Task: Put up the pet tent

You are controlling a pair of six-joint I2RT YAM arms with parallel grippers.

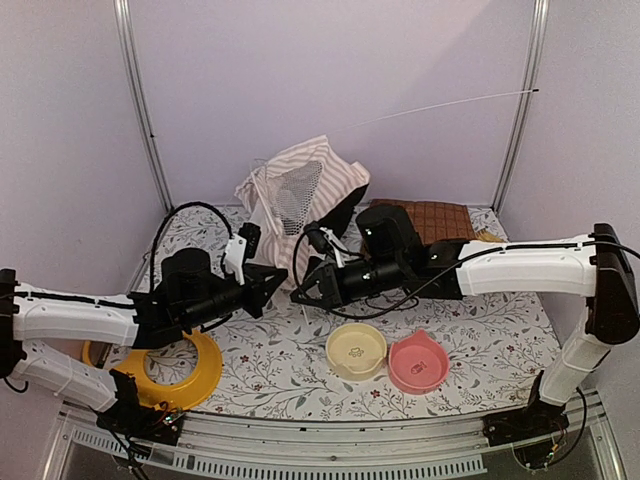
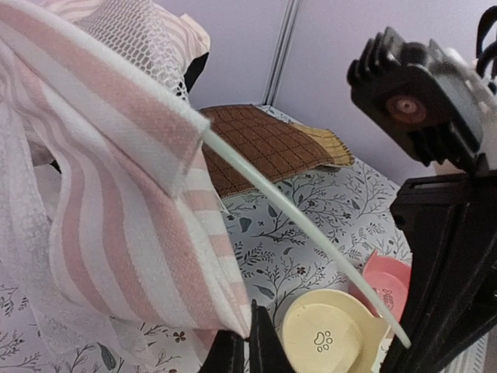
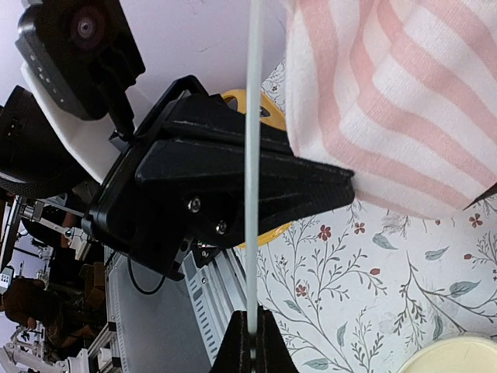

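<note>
The striped pink-and-white tent fabric point(image 1: 305, 185), with a mesh panel point(image 1: 295, 192), hangs bunched at the back centre between the arms. My left gripper point(image 1: 268, 285) is at its lower left; in the left wrist view its fingertips point(image 2: 245, 342) are shut on the fabric's lower edge. A thin white pole point(image 2: 295, 217) runs out of a fabric sleeve toward the right arm. My right gripper point(image 1: 315, 290) is shut on that pole point(image 3: 252, 194), which stands upright in the right wrist view, beside the left gripper's black body and the fabric.
A brown quilted mat point(image 1: 420, 215) lies at the back right. A cream bowl point(image 1: 355, 350) and a pink bowl point(image 1: 418, 362) sit at the front right, a yellow ring point(image 1: 190, 375) at the front left. A long thin line point(image 1: 450, 100) extends toward the upper right.
</note>
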